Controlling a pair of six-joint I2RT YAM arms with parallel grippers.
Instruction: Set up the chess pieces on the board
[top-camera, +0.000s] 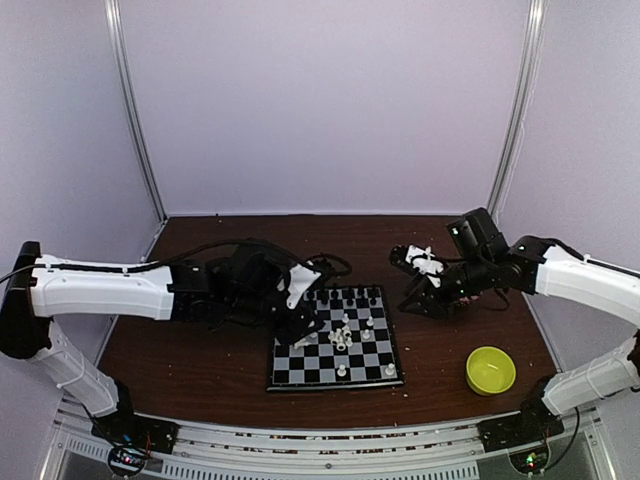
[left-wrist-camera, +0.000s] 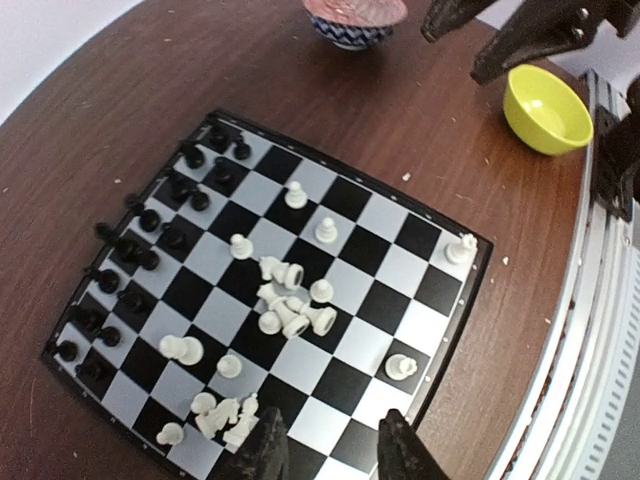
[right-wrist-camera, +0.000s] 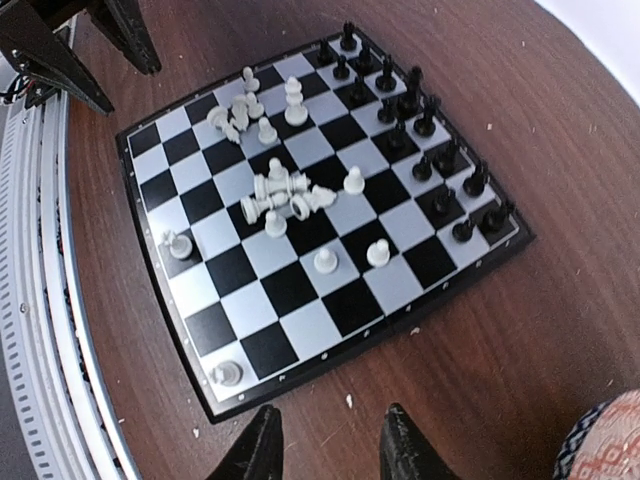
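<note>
The chessboard (top-camera: 330, 377) lies on the table, its black pieces (left-wrist-camera: 125, 245) standing in two rows along the far side. Near the board's middle, several white pieces (right-wrist-camera: 280, 190) are heaped, some on their sides. Another small group of white pieces (left-wrist-camera: 228, 415) sits toward the left, some fallen. Upright white pawns (right-wrist-camera: 326, 260) are scattered between. One white piece (left-wrist-camera: 460, 248) stands at the near right corner, another (left-wrist-camera: 400, 367) along the near edge. My left gripper is over the board's left part, open and empty. Open and empty too, my right gripper hangs right of the board.
A yellow bowl (top-camera: 490, 371) rests at the front right of the table. Another bowl, pink inside with a patterned outside (left-wrist-camera: 350, 32), stands beyond the board's right side, partly behind the right arm from above. Table space at the back is clear.
</note>
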